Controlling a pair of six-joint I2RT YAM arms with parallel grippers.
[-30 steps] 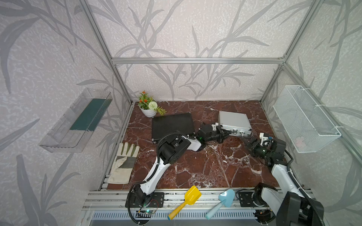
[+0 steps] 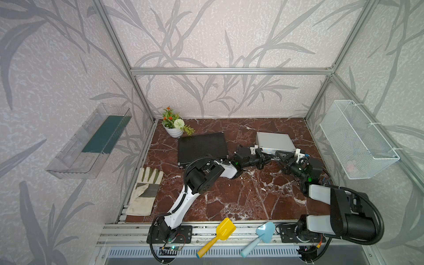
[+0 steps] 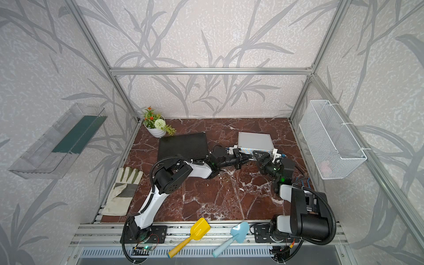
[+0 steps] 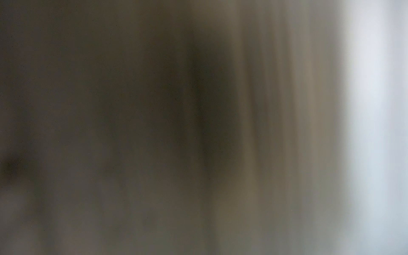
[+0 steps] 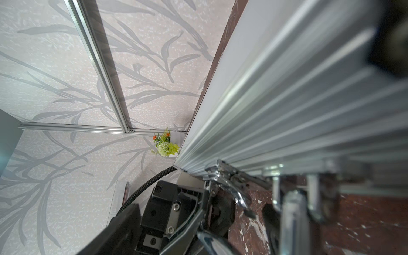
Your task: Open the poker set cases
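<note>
A silver case [image 2: 273, 140] lies at the back right, lid down, with latches along its front edge. My left gripper [image 2: 264, 158] is shut at the front-left of that case, its wrist view too close and blurred to make out. My right gripper [image 3: 260, 156] sits at the case's front right, against the latch side; whether it is open is hard to tell. In the right wrist view the case's ridged front [image 5: 272, 119] fills the right side, with chrome latches [image 5: 223, 174] below. A black case [image 2: 201, 145] lies at the centre left, partly behind my left arm.
A flower pot [image 2: 175, 130] stands at the back left. Gloves [image 2: 143, 194] lie on the left edge. A yellow shovel [image 2: 225, 229] and a blue shovel [image 2: 265, 229] lie at the front. Wire baskets hang on both side walls. The front middle of the tabletop is clear.
My right arm has moved left and inward, bringing its gripper up to the silver case's front. My left gripper has shifted only slightly to the right.
</note>
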